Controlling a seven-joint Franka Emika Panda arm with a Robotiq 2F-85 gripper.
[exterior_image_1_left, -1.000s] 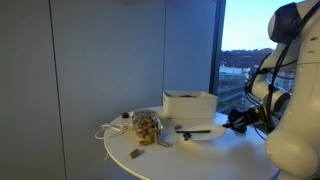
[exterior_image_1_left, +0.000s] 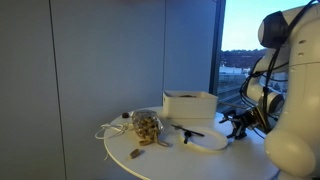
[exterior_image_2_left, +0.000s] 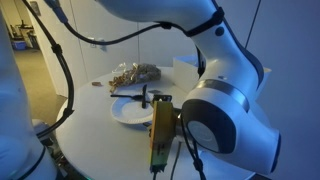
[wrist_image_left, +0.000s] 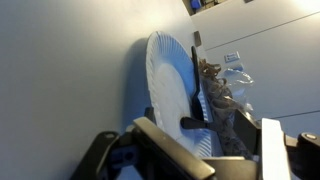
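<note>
A white plate (exterior_image_1_left: 206, 141) lies on the round table near the arm. It shows its ridged rim and pale face in the wrist view (wrist_image_left: 172, 85). A dark utensil (exterior_image_1_left: 188, 132) rests across the plate, and another dark piece (wrist_image_left: 195, 123) shows on its face. My gripper (exterior_image_1_left: 232, 126) is low at the plate's right side. In the wrist view its dark fingers (wrist_image_left: 160, 148) stand apart, with the plate's near rim reaching toward the gap. Whether they touch the rim is hard to tell.
A clear bag of brown items (exterior_image_1_left: 147, 125) lies left of the plate, with small brown pieces (exterior_image_1_left: 137, 153) in front. Behind stands a white bin (exterior_image_1_left: 190, 107). The table's front (exterior_image_1_left: 195, 168) is bare.
The plate's near edge looks lower and farther right than a second ago, and the dark utensil on it has shifted. My gripper has moved slightly beside the plate.
</note>
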